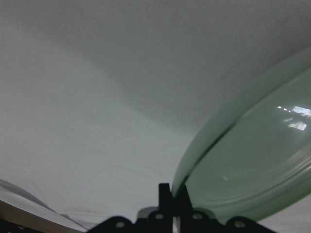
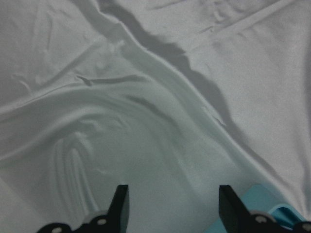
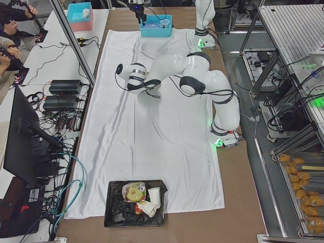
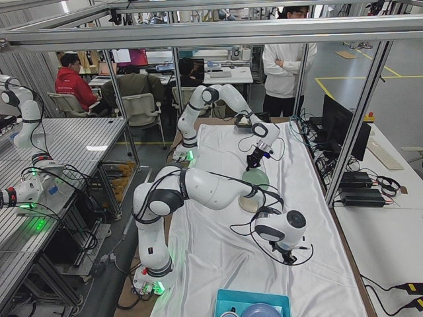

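A green plate is in the middle of the white cloth, above or on a cream plate, partly hidden by the near arm. My left gripper is at its rim; in the left wrist view the fingers of that gripper are shut on the rim of the green plate. My right gripper stands open over bare cloth, nothing between its fingers, with a corner of the blue bin at the lower right of its view.
The blue bin holds plates and a cup at one end of the cloth. A black tray with food and wrappers lies at the other. A monitor stands beside the table. The cloth between is largely clear.
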